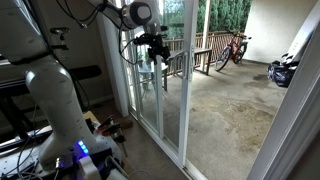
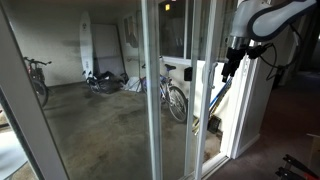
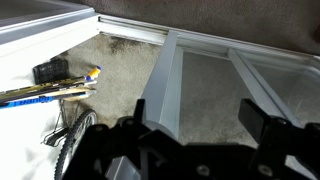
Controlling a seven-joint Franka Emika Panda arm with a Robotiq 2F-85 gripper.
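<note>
A white-framed glass sliding door (image 1: 187, 100) stands partly open in front of the arm. My gripper (image 1: 158, 50) hangs high up, just left of the door's upright edge in the first exterior view. Seen from the other side, the gripper (image 2: 232, 72) is near the upright door frame (image 2: 206, 90); whether it touches cannot be told. In the wrist view the two black fingers of the gripper stand wide apart. Between them appear only the white door frame (image 3: 166, 85) and glass, farther off. Nothing is held.
Beyond the door is a concrete floor (image 1: 230, 110) with wide clear room. A red bicycle (image 1: 232, 50) and a dark covered bundle (image 1: 282, 72) stand at the back. Another bicycle (image 2: 175, 97) leans close behind the glass. Long poles (image 3: 40, 96) lie near the wall.
</note>
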